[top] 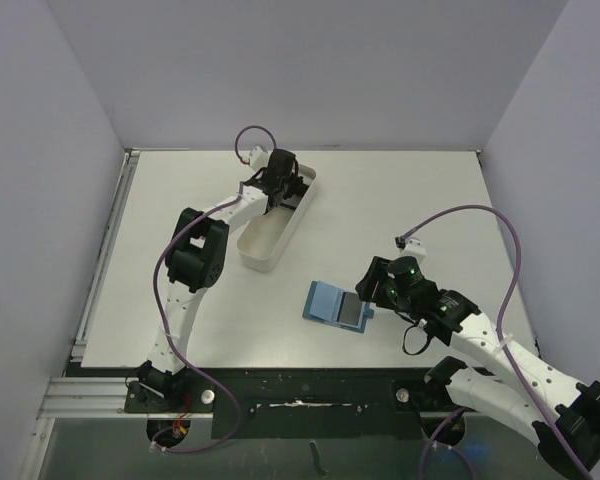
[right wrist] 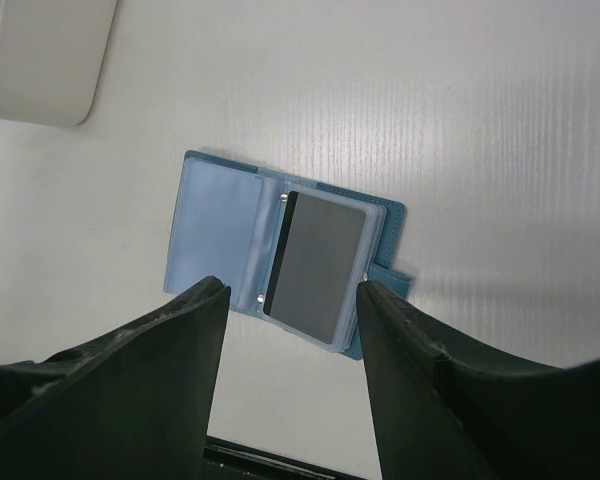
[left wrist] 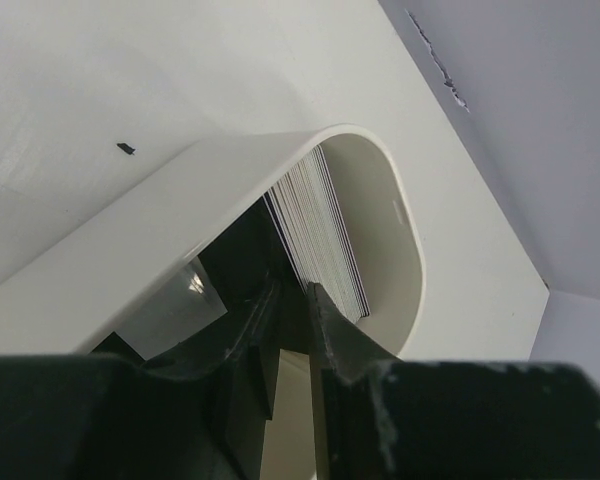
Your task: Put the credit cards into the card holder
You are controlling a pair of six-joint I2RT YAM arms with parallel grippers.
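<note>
A row of white-edged credit cards point(left wrist: 315, 225) stands packed at one end of the white bin, a dark card face point(left wrist: 242, 252) towards my left gripper. That gripper is part open, its fingertips down in the bin with a narrow gap; one fingertip point(left wrist: 316, 296) is at the cards' lower edges. I cannot tell whether a card is between the fingers. The blue card holder point(right wrist: 208, 225) lies unfolded on the table, a clear sleeve over a dark grey panel point(right wrist: 315, 265) on one half. My right gripper is open above it, holding nothing.
The long white bin point(top: 263, 262) stands at the back, left of centre, with its near part empty. A greyish clear piece point(left wrist: 170, 315) also lies in it. Bare table point(top: 410, 190) extends to the right of the bin.
</note>
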